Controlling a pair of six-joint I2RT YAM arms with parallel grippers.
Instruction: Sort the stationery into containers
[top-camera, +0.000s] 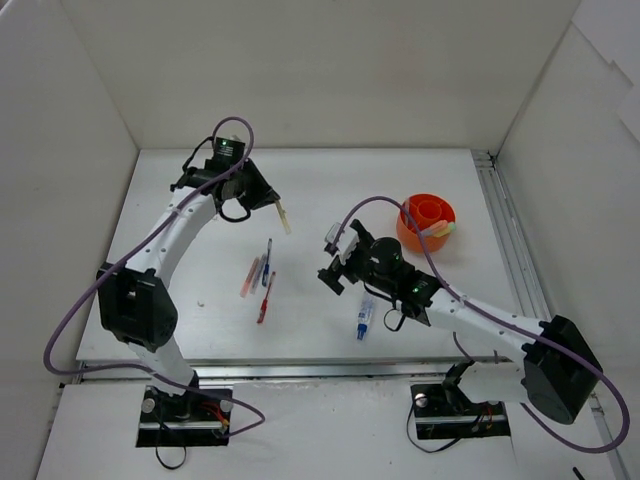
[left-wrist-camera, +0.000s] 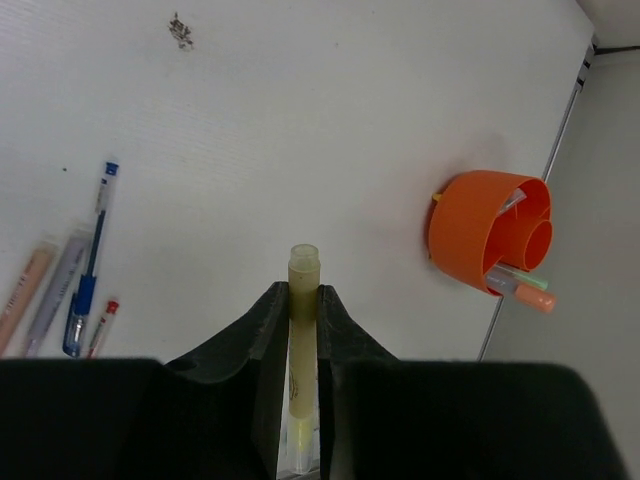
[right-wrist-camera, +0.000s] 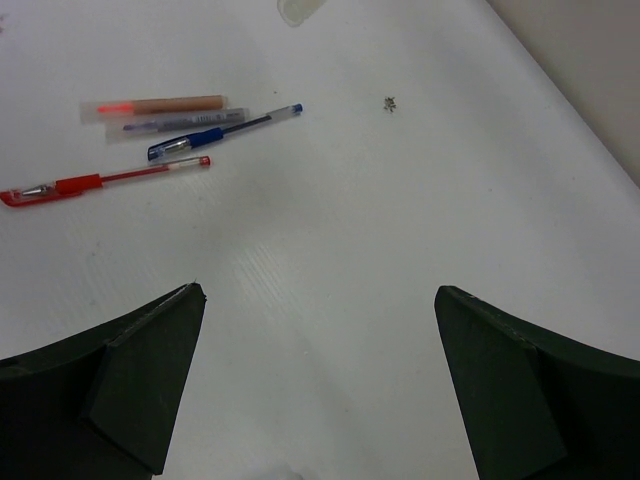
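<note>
My left gripper (top-camera: 270, 195) is raised over the back left of the table, shut on a pale yellow marker (left-wrist-camera: 302, 360) that hangs downward (top-camera: 283, 215). My right gripper (top-camera: 329, 267) is open and empty, over the middle. Below lie an orange marker (right-wrist-camera: 165, 104), a purple marker (right-wrist-camera: 181, 122), a blue pen (right-wrist-camera: 190, 141) and a red pen (right-wrist-camera: 78, 187). A blue-and-clear item (top-camera: 364, 317) lies at the front, right of centre. An orange container (left-wrist-camera: 460, 225) with compartments stands at the right, holding several markers.
The white table (top-camera: 330, 170) is mostly clear at the back middle. Metal rails (top-camera: 509, 250) and walls bound its sides.
</note>
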